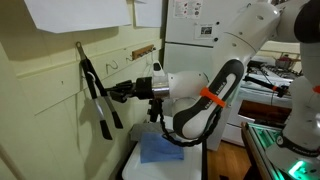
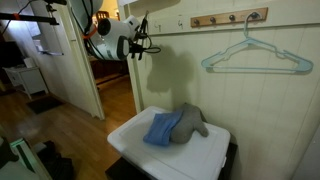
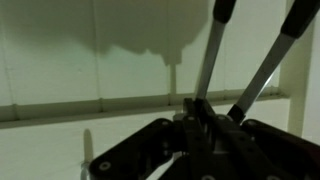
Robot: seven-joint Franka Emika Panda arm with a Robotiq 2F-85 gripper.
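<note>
Black-and-silver tongs (image 1: 97, 88) hang against the cream wall, their two arms slanting down from a peg. My gripper (image 1: 112, 92) reaches the tongs from the right, about halfway along them. In the dim wrist view, two metal arms with black ends run down to my gripper, which is shut on the tongs (image 3: 211, 60). The exact contact is hard to make out. From the second exterior side, my gripper (image 2: 138, 46) is high by the wall, small and far off.
Below is a white tabletop (image 2: 198, 155) bearing a blue cloth (image 2: 162, 128) and a grey cloth (image 2: 189, 122). A light blue hanger (image 2: 255, 58) hangs from a wooden peg rack (image 2: 230, 18). A white fridge (image 1: 192, 60) stands behind the arm.
</note>
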